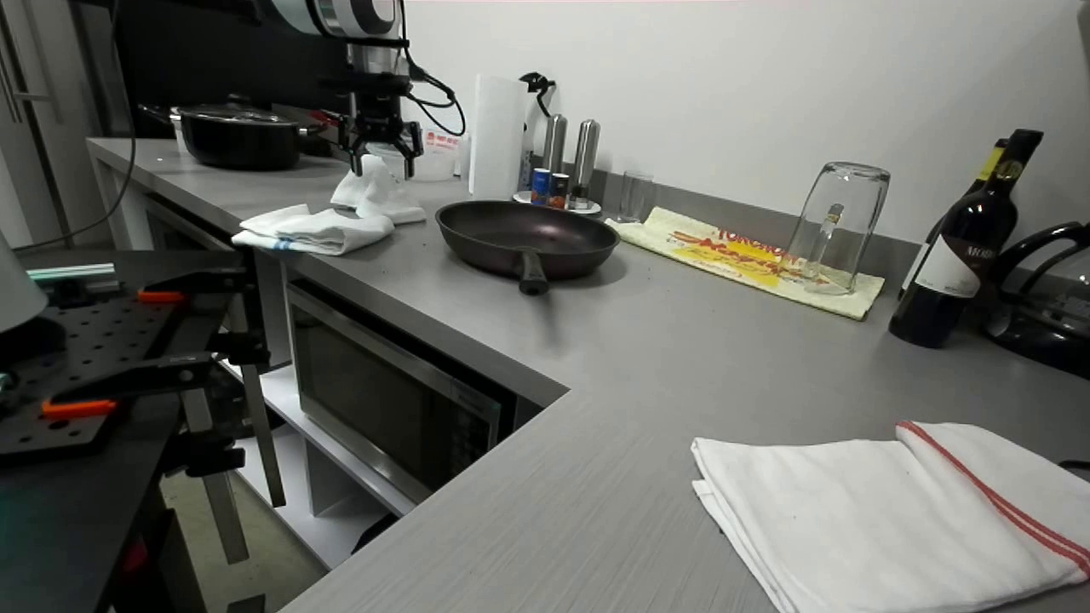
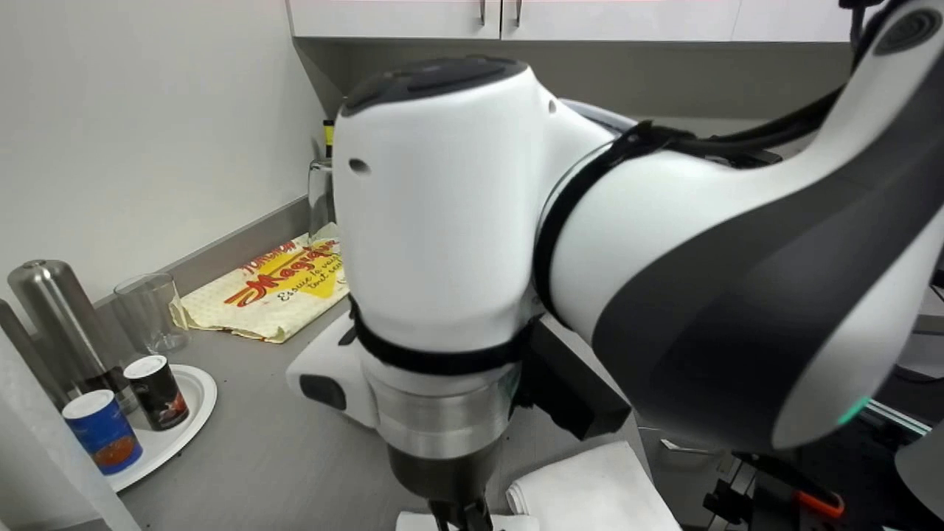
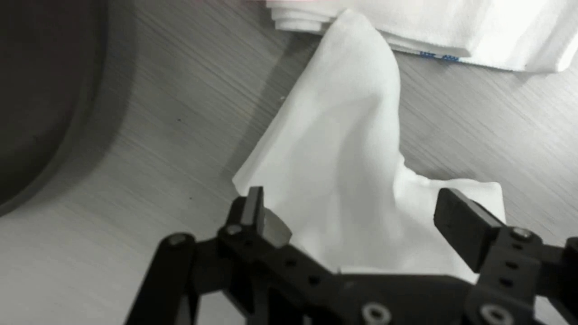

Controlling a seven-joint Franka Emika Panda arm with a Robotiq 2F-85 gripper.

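Observation:
A crumpled white cloth [image 3: 347, 162] lies on the grey counter, its middle raised in a peak, as seen in the wrist view. My gripper is above it with the fingers wide apart and nothing held between them. In exterior view 1 the same gripper [image 1: 386, 167] hangs over the crumpled cloth [image 1: 373, 189]. Touching or close to that cloth is a folded white towel [image 1: 312, 230] with a blue mark, near the counter's edge. In exterior view 2 the arm hides most of the work area.
A dark frying pan [image 1: 526, 240] stands right of the cloths. Behind are a paper towel roll [image 1: 496, 138] and a white plate [image 2: 199, 389] with shakers. A black pot [image 1: 240, 138] stands at the far left. The counter's middle is free.

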